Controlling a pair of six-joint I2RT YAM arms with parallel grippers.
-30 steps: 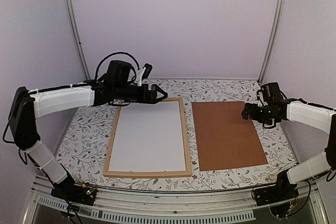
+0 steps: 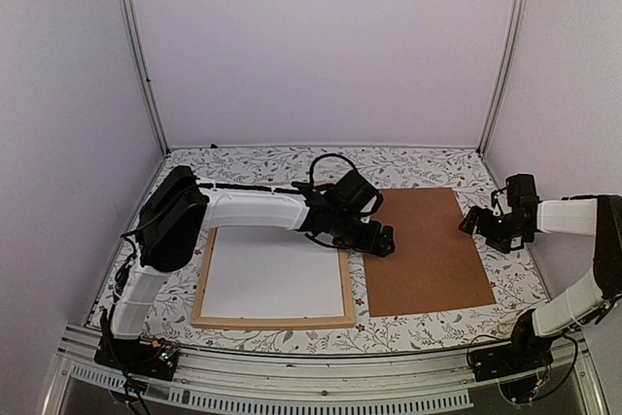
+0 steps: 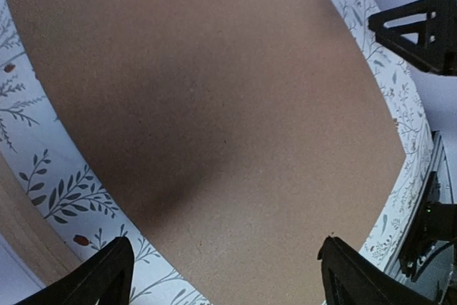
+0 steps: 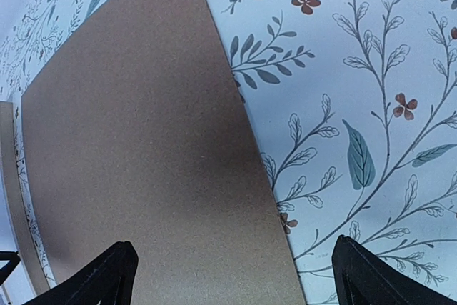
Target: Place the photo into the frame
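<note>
A light wooden frame (image 2: pixel 348 289) lies flat on the left of the table, with a plain white panel (image 2: pixel 277 284) filling it. To its right rests a flat brown board (image 2: pixel 428 279), apart from the frame by a narrow strip of table. No picture side shows, so which piece is the photo I cannot tell. Above the board's left edge hangs my left gripper (image 2: pixel 385 242), open and empty; its spread fingers (image 3: pixel 93 276) show in the left wrist view. My right gripper (image 2: pixel 468 223), likewise open and empty, hovers by the board's right edge (image 4: pixel 257 155).
The table (image 2: pixel 160 308) has a floral cover, bare around both pieces. Pale walls (image 2: pixel 321 55) close in the back and sides. The left forearm (image 2: pixel 258 209) passes over the frame's upper part and hides some of it.
My left gripper has moved right and toward the front, from over the frame to the brown board's left edge. The right gripper has shifted slightly. Frame and board lie unmoved.
</note>
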